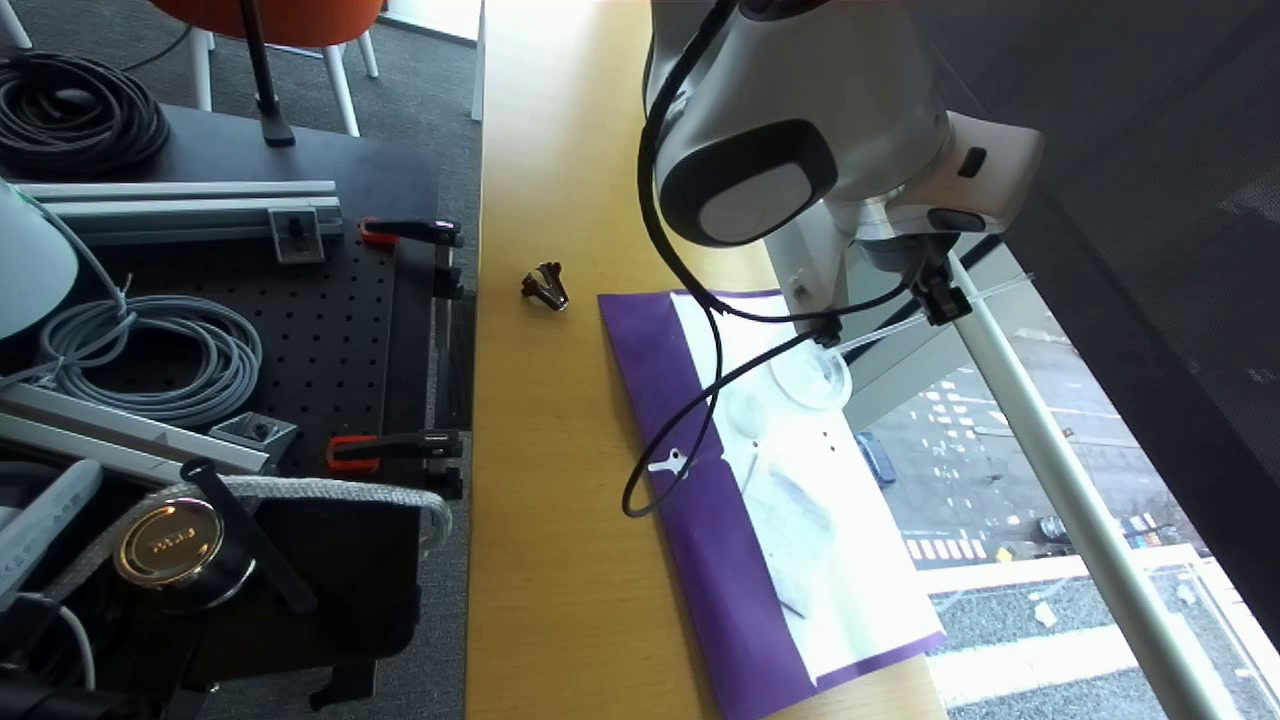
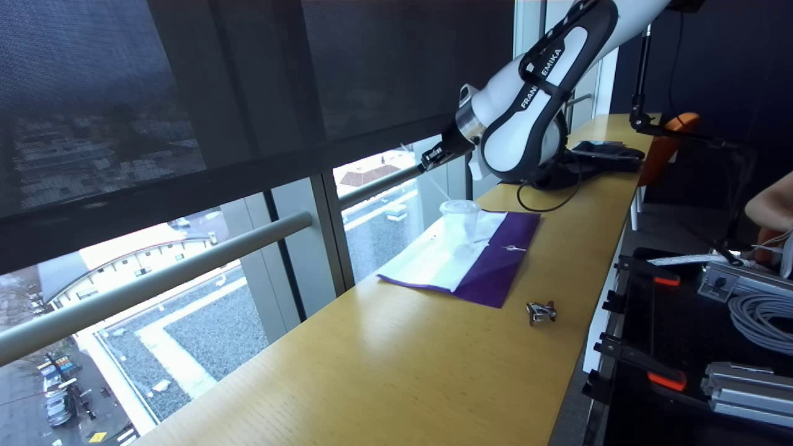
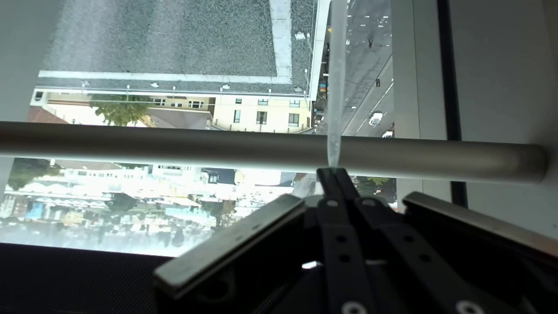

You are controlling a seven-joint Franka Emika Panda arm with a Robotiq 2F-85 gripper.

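Note:
My gripper is shut on a thin translucent straw (image 3: 337, 78), which runs up the wrist view from the fingertips. In exterior view 2 the gripper (image 2: 431, 159) hangs by the window, higher than a clear plastic cup (image 2: 461, 222). The slanted straw (image 2: 438, 187) reaches down toward the cup's rim there; whether its lower end is inside or outside the cup I cannot tell. In exterior view 1 the arm partly covers the cup (image 1: 816, 379), and the straw (image 1: 1002, 287) sticks out past the gripper (image 1: 944, 305) on the window side.
White paper (image 1: 882, 576) on a purple folder (image 1: 708, 564) lies beneath the cup. A small white piece (image 1: 668, 461) lies on the folder, and a staple remover (image 1: 546, 286) on bare wood. A rail (image 1: 1056, 468) crosses the window near the gripper. The near tabletop (image 2: 416, 364) is clear except for the staple remover.

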